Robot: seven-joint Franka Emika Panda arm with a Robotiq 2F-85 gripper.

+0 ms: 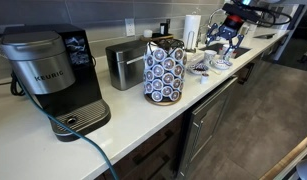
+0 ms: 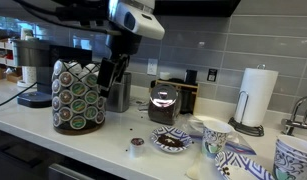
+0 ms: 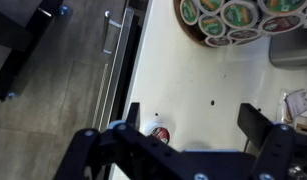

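Note:
My gripper is open above the white counter, its dark fingers wide apart with nothing between them. Below, close to the left finger in the wrist view, is a small coffee pod. That pod stands on the counter in exterior view 2, apart from the raised gripper. A round pod carousel full of pods stands to its left. To the pod's right lies a patterned plate with small dark bits on it. The black and grey Keurig machine is at the near end of the counter.
A stainless steel container stands by the wall behind the carousel. Right of the plate are patterned cups, another plate and a paper towel roll. A dark bag stands behind. The counter's front edge drops to open floor.

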